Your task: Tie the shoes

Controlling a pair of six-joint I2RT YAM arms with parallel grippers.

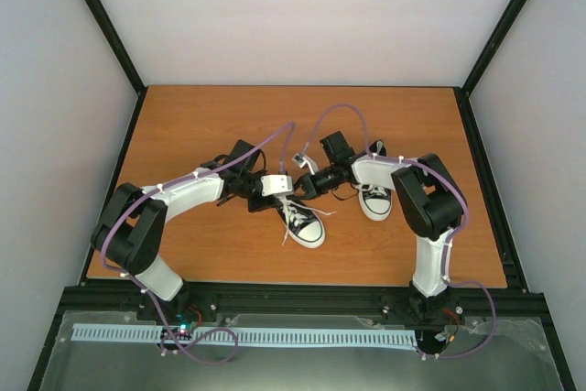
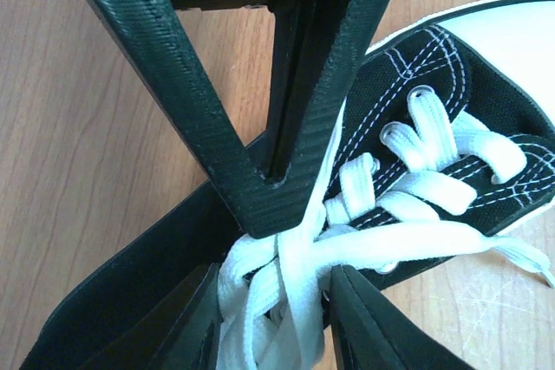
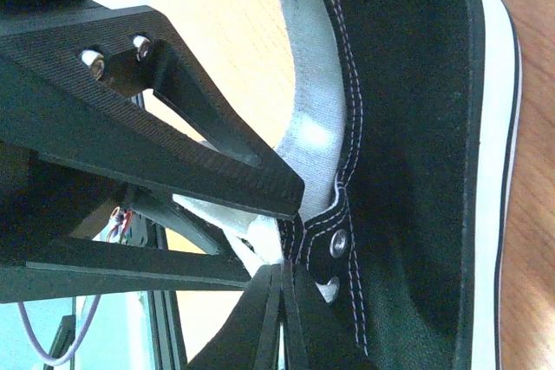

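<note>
A black canvas shoe [image 1: 307,230] with a white toe cap lies mid-table under both grippers. White laces [image 2: 290,279] are bunched in a looped crossing over its tongue, one tail running out toward the right in the left wrist view. My left gripper is part open, its fingers [image 2: 186,331] on either side of that bunch. From above, my right gripper comes down against the laces; its fingers are together, and whether a thin lace is between them cannot be made out. The left gripper's fingers [image 3: 260,184] also reach across the right wrist view.
A second black and white shoe [image 1: 376,202] stands to the right, partly beneath the right arm. The two grippers are very close together over the first shoe. Bare wooden table [image 1: 211,249] lies in front and behind.
</note>
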